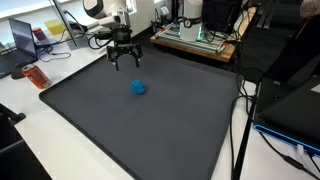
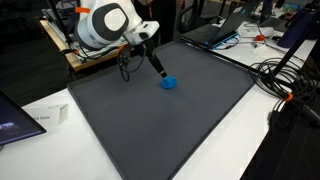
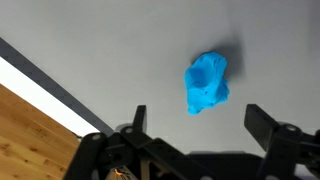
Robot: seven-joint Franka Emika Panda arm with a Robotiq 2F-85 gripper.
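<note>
A crumpled bright blue thing, perhaps cloth (image 3: 207, 84), lies on the dark grey board (image 1: 130, 125). In exterior view 1 the blue cloth (image 1: 138, 88) is near the board's back part, and exterior view 2 shows the same cloth (image 2: 169, 82) close to the arm. My gripper is open, its fingers wide apart with nothing between them. From the wrist, the cloth appears beyond the fingertips, roughly midway between them. In exterior view 1 the gripper (image 1: 126, 67) is above the board, just behind the cloth and apart from it.
An orange-red can (image 1: 36, 76) stands off the board's left edge, with a laptop (image 1: 24, 36) behind it. Black cables (image 1: 240, 110) run along the right side. Most of the board in front of the cloth is bare.
</note>
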